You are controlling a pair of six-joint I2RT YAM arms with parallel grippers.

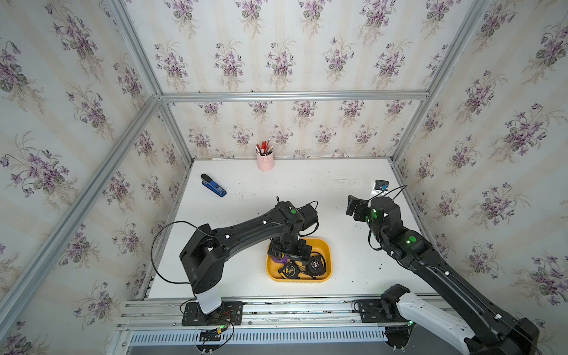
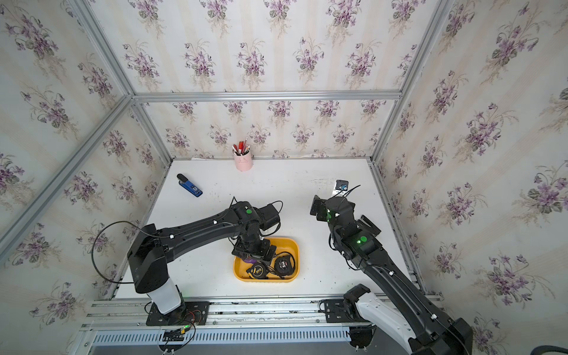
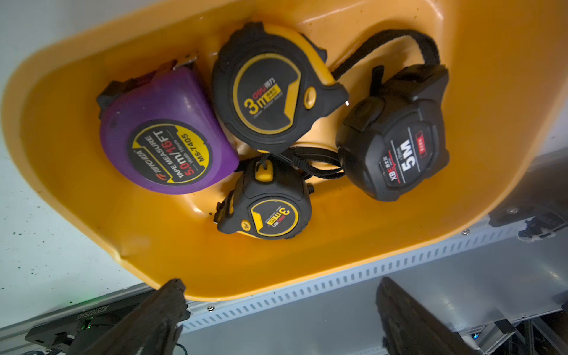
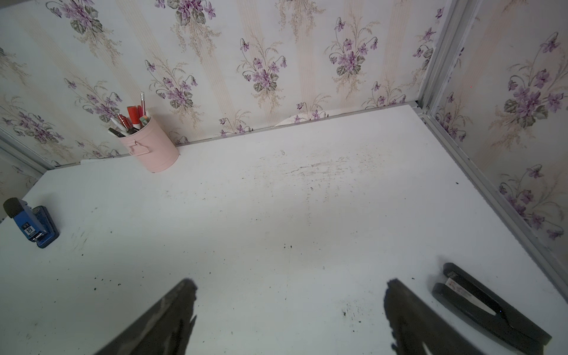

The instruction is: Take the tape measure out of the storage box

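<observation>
In the left wrist view, several tape measures lie in the yellow storage box: a purple one at left, a larger black-yellow one in the middle, a smaller black-yellow one below it, and a black one at right. My left gripper is open above the box, its fingers apart with no tape measure between them. In the top left view the left arm covers part of the purple one. Well to the right of the box, my right gripper hangs open and empty over the table.
A blue stapler and a pink pen holder stand at the back left. A black stapler lies on the right side, partly behind the right arm in the top views. The table's centre back is clear.
</observation>
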